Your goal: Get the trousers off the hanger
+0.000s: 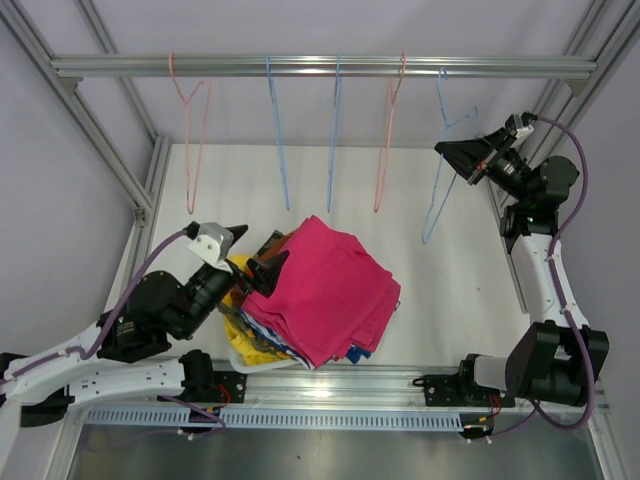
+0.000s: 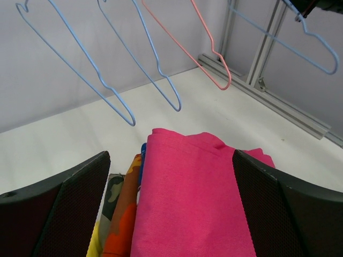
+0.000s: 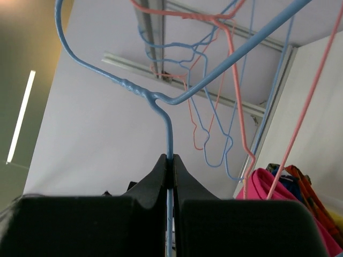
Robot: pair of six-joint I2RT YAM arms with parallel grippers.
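Observation:
My right gripper (image 1: 448,150) is shut on a blue hanger (image 1: 432,218) near the right end of the rail; its wire (image 3: 169,139) runs down between the fingertips. No garment hangs on it. My left gripper (image 1: 253,248) stands open beside a folded pink cloth (image 1: 325,290), the top of a pile of clothes in a white tray; in the left wrist view nothing is between its fingers. I cannot tell whether any of these clothes are trousers.
The metal rail (image 1: 220,65) carries several other empty pink and blue hangers (image 1: 280,140). The board floor (image 1: 450,300) is bare right of the pile. Frame posts bound both sides.

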